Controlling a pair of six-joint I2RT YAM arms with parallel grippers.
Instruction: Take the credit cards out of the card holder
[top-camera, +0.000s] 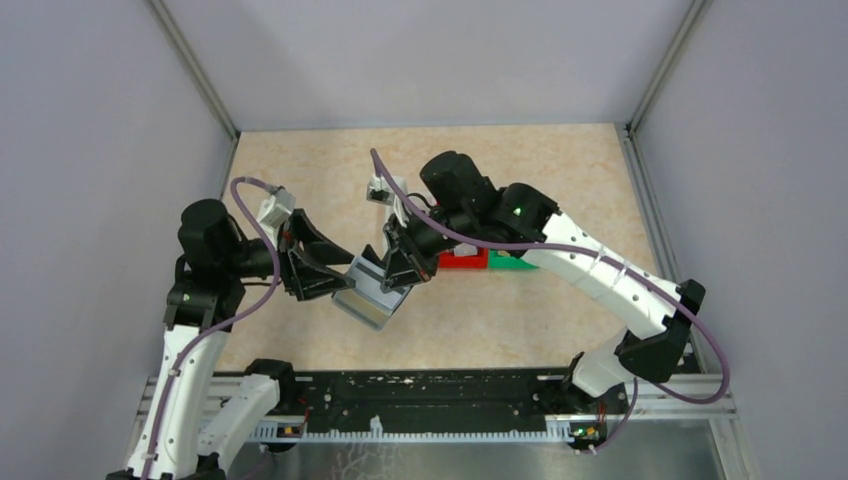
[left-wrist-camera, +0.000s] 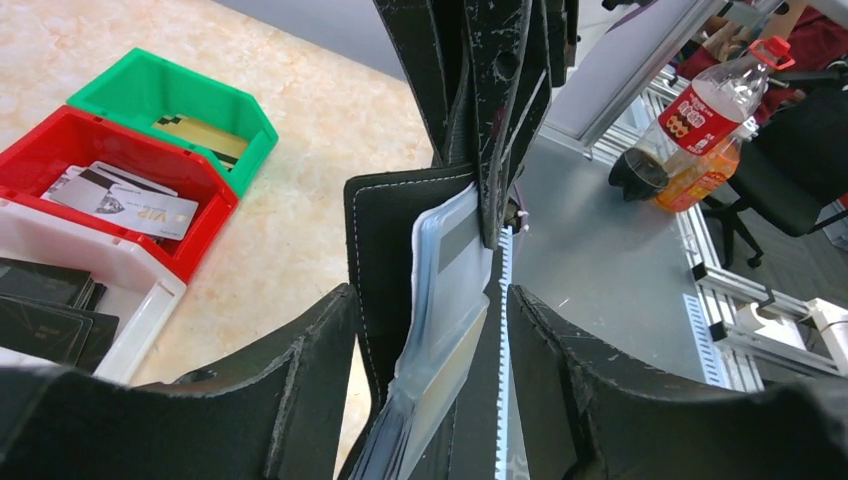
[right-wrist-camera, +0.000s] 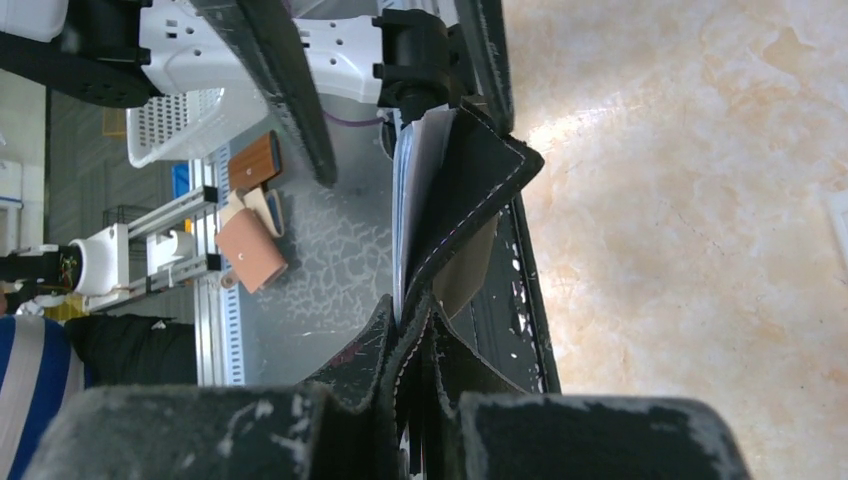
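Note:
The black card holder (top-camera: 367, 295), with clear sleeves and cards, hangs between my grippers over the table. My right gripper (top-camera: 385, 280) is shut on it, as the right wrist view (right-wrist-camera: 415, 335) also shows. My left gripper (top-camera: 335, 270) is at the holder's other end; in the left wrist view its fingertips (left-wrist-camera: 330, 310) stand on either side of the holder, and whether they grip it is unclear. The holder's sleeves (left-wrist-camera: 450, 270) face sideways there, with card edges showing.
A red bin (left-wrist-camera: 205, 225) with cards, a green bin (left-wrist-camera: 240, 115) and a white bin (left-wrist-camera: 150, 320) with dark items stand on the table (top-camera: 300, 180) behind the holder. Bottles (left-wrist-camera: 700, 130) stand outside the work area at right.

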